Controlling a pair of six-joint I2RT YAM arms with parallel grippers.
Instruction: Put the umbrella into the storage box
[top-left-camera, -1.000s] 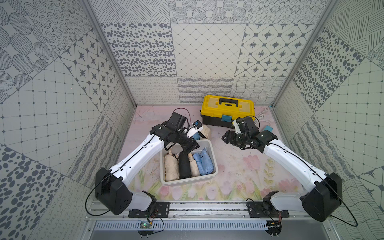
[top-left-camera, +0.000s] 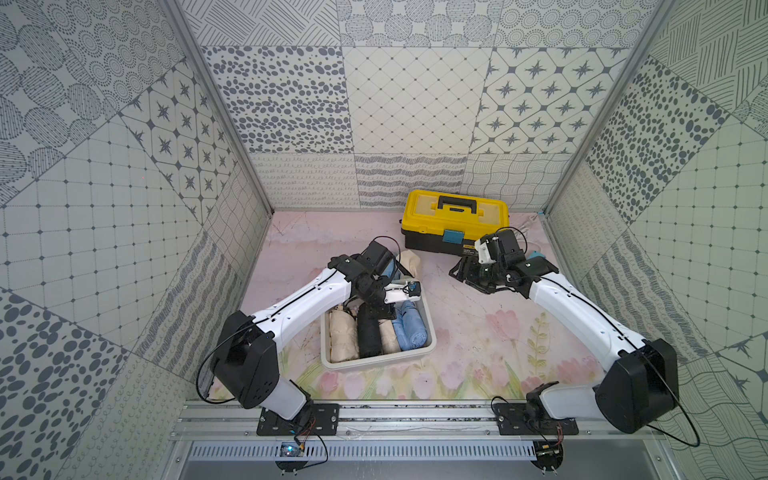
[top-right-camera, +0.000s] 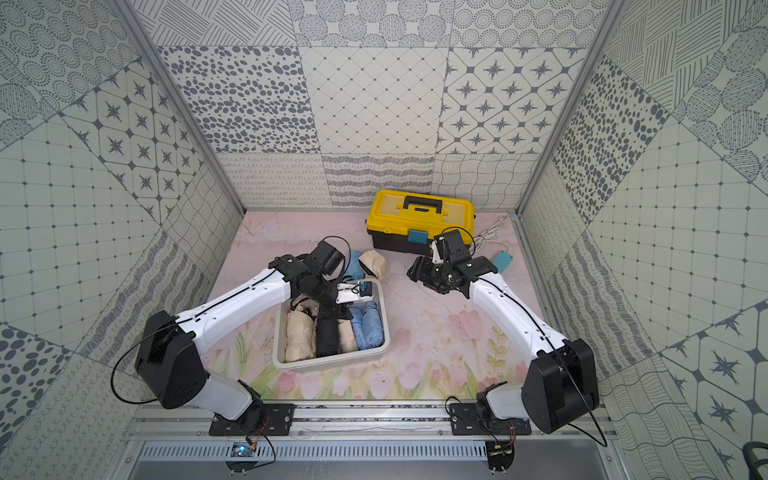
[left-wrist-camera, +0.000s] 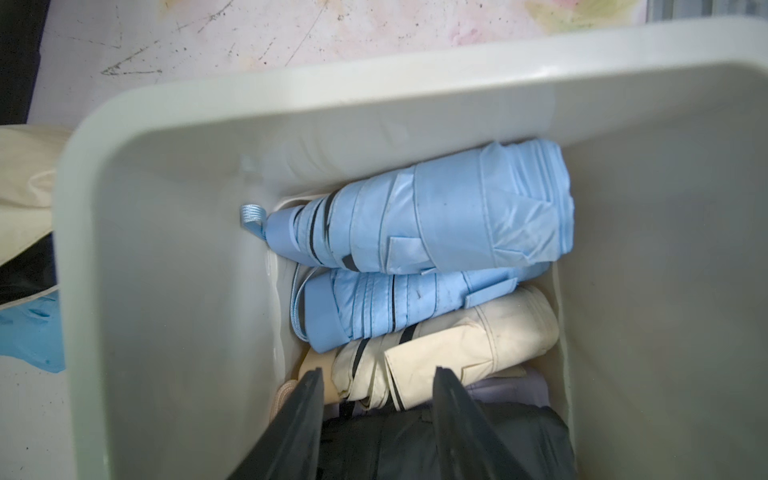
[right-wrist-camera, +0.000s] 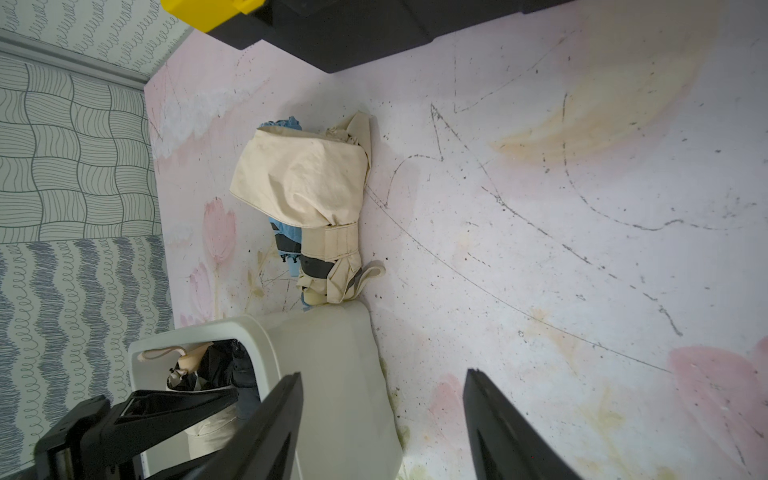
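The pale storage box (top-left-camera: 433, 336) stands on the table, left of centre, with umbrellas side by side in it: a beige one (top-left-camera: 343, 336), a black one (top-left-camera: 369, 340), another beige one (left-wrist-camera: 448, 352) and two light blue ones (left-wrist-camera: 448, 212). Inside the box area, my left gripper has its fingers part-way apart above the black umbrella (left-wrist-camera: 496, 432); whether they touch it is unclear. Outside, behind the box, a beige umbrella (right-wrist-camera: 308, 180) lies partly over a blue one (right-wrist-camera: 289, 240). My right gripper is open, empty, above the table right of the box.
A yellow and black toolbox (top-left-camera: 454, 216) stands at the back, close behind the loose umbrellas. A white cable (top-right-camera: 492, 232) and a small blue item (top-right-camera: 502, 261) lie at the back right. Table room right of the box is clear.
My left gripper has moved from the box's back edge forward and right, over the umbrellas inside. My right gripper has shifted slightly to the right. The umbrellas in the box look unmoved.
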